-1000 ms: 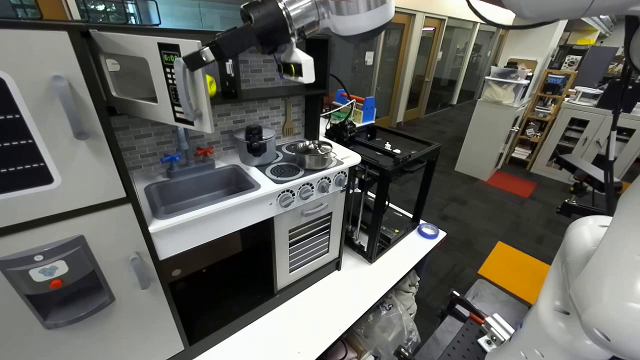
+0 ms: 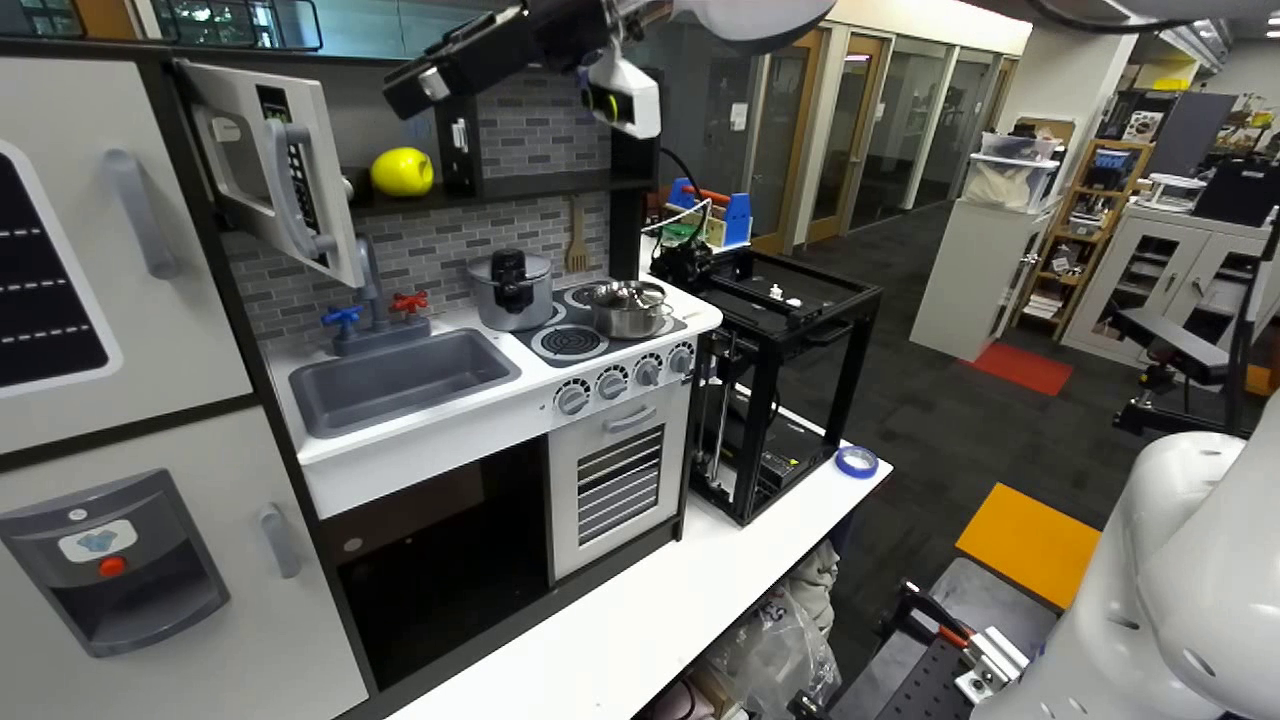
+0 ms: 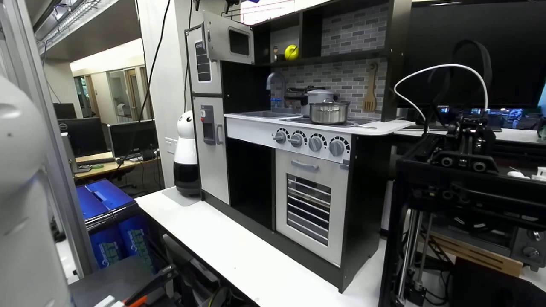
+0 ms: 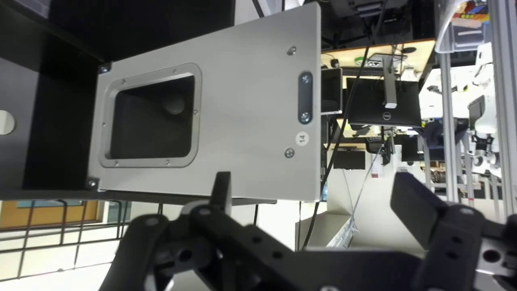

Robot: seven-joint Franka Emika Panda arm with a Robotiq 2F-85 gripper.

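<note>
The toy microwave's grey door (image 2: 270, 168) stands swung out from the kitchen's upper left, its handle (image 2: 292, 190) toward exterior view 1. From behind, the wrist view shows the door's inner side (image 4: 252, 111) with its framed window. My gripper (image 2: 414, 90) is up to the right of the door, apart from the handle. In the wrist view the gripper is open, its two fingers wide apart with nothing held between them. A yellow-green apple (image 2: 402, 172) rests inside the open microwave compartment, and the apple (image 3: 291, 52) shows in exterior view 2 too.
A lidded grey pot (image 2: 512, 292) and a steel pot (image 2: 630, 310) stand on the stove. The sink (image 2: 402, 382) is empty. A dark shelf divider (image 2: 459, 144) stands right of the apple. The white table (image 3: 220, 245) in front is mostly clear.
The microwave door has swung farther open, uncovering more of the apple. My gripper has moved up and slightly right, from beside the handle to clear of the door.
</note>
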